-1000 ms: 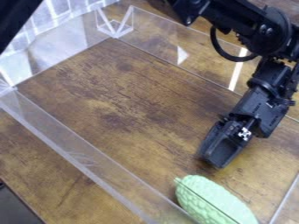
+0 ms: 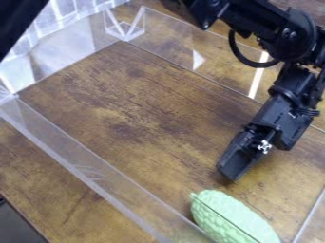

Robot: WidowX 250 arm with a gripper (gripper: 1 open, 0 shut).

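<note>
My black gripper (image 2: 231, 163) reaches down from the upper right to the wooden floor (image 2: 114, 114) of a clear-walled enclosure. Its fingers are shut, with nothing visible between them. Just below it, at the bottom edge of the view, lies a pale green bumpy oblong object (image 2: 231, 218), apart from the fingertips.
Clear plastic walls (image 2: 89, 171) run along the left, the back and the lower part of the view. The middle and left of the wooden floor are bare.
My gripper has shifted very slightly since a second ago, with a small turn at the wrist. The green object has not moved.
</note>
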